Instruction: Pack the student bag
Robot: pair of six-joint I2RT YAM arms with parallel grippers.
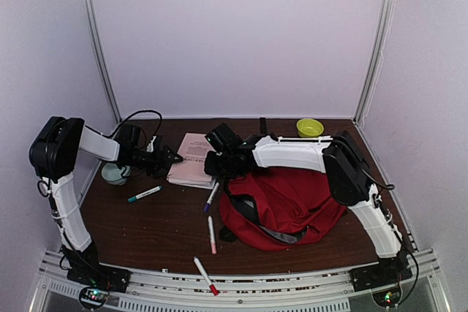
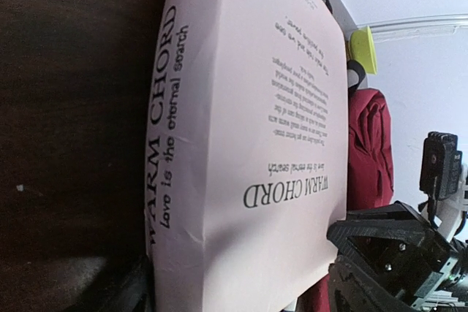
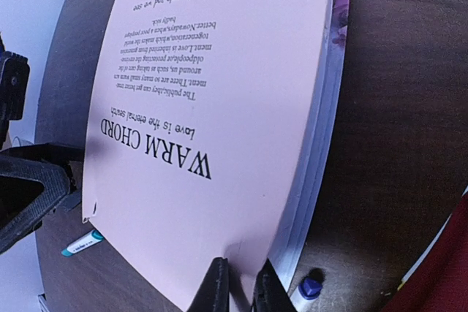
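Observation:
A pink book titled WARM CHORD [image 1: 191, 158] [image 2: 270, 129] [image 3: 197, 93] lies on the dark table between both grippers. My left gripper [image 1: 170, 158] is open at the book's left end; in the left wrist view the book fills the space above its fingers. My right gripper [image 1: 213, 166] has its fingertips at the book's right edge, partly open; whether they grip it is unclear. Beside it lies the red bag [image 1: 292, 217] [image 2: 369, 144], its dark-lined opening facing left.
Several markers lie at the front and left, including a teal one [image 1: 145, 194], a blue one [image 1: 211, 196] and a pink one [image 1: 212, 235]. A pale bowl [image 1: 113, 174] stands at the left, a yellow bowl [image 1: 310, 128] at the back right.

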